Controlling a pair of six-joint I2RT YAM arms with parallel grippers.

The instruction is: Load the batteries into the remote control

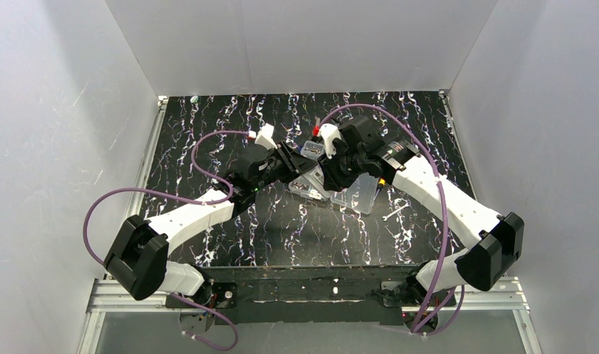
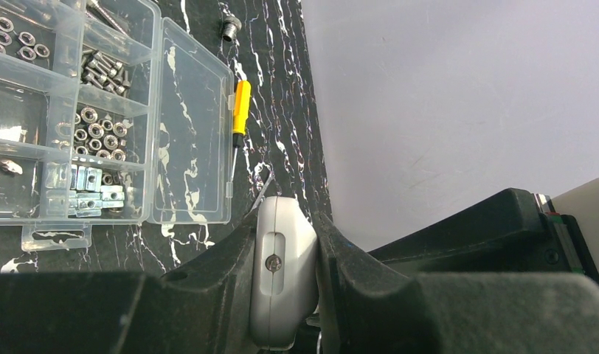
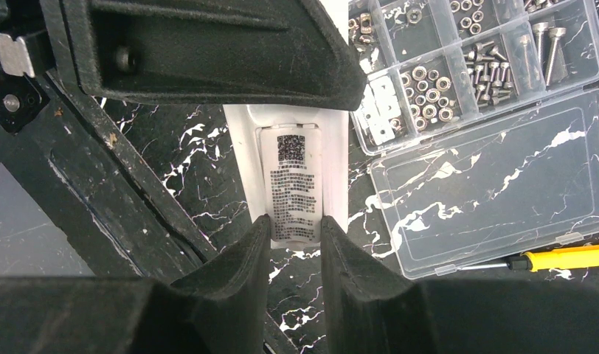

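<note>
A white remote control is clamped in my left gripper, raised above the table. Its back is turned to the right wrist camera, where the white remote body runs beneath the dark left fingers. The printed battery cover lies over that back, slightly skewed in its recess, with a thin gap at the top edge. My right gripper is shut on the cover's lower end, one fingertip at each side. No batteries show; whatever lies under the cover is hidden. From above, both grippers nearly meet.
Below the grippers lies a clear compartment box of nuts and bolts, its lid open flat. Beside the lid rests a yellow screwdriver, and a wrench lies to the right. The table's front is bare.
</note>
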